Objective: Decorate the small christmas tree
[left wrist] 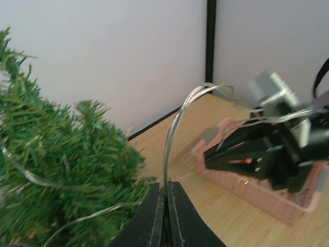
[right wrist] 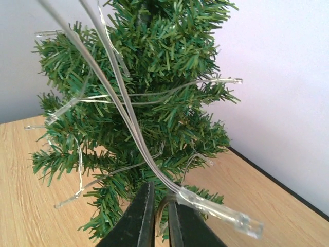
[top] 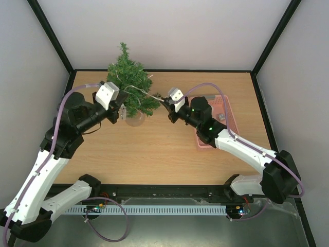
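Observation:
The small green tree [top: 128, 77] stands in a clear pot [top: 135, 119] at the back left, with clear light strands in its branches. My left gripper [top: 121, 101] is shut at the tree's left front, a thin clear strand [left wrist: 174, 128] at its fingertips, running across toward my right gripper [top: 165, 103]. My right gripper is at the tree's right side, its fingers close together around a bent piece of the strand. The strand's tube-like end [right wrist: 221, 211] sticks out past those fingers.
A pink basket [top: 229, 113] [left wrist: 247, 190] with small items sits behind and right of my right arm. The front middle of the table is clear. Walls border the table at the back and sides.

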